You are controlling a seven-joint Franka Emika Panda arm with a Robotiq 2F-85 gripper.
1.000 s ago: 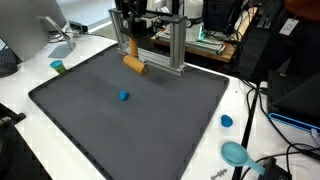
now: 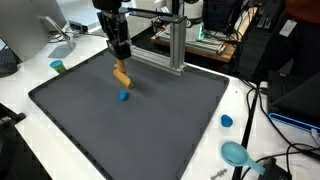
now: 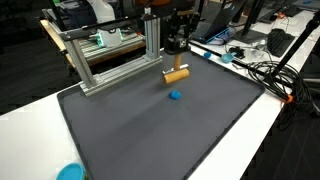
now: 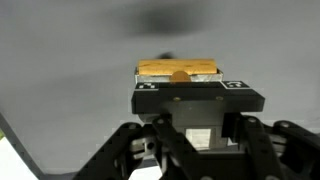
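Note:
A wooden mallet [image 2: 122,76] hangs head down from my gripper [image 2: 121,56], which is shut on its handle. In exterior view 2 the mallet's cylindrical head [image 3: 176,76] lies level below the gripper [image 3: 177,50]. Close by, a small blue piece [image 2: 123,96] rests on the dark board; the same blue piece [image 3: 175,96] appears just in front of the head in exterior view 2. From the wrist, the wooden head [image 4: 178,68] shows beyond the fingers, with the handle's round end at its middle. I cannot make out the blue piece there.
A silver metal frame [image 3: 110,75] stands on the dark board [image 2: 150,130] near the arm. Off the board are a green cup [image 2: 58,67], another blue piece [image 2: 226,121] and a turquoise spoon [image 2: 236,154]. Much of the board is bare.
In exterior view 1 my gripper and the mallet have moved left and towards the viewer, away from the metal frame and closer to the blue piece. The blue piece has stayed put.

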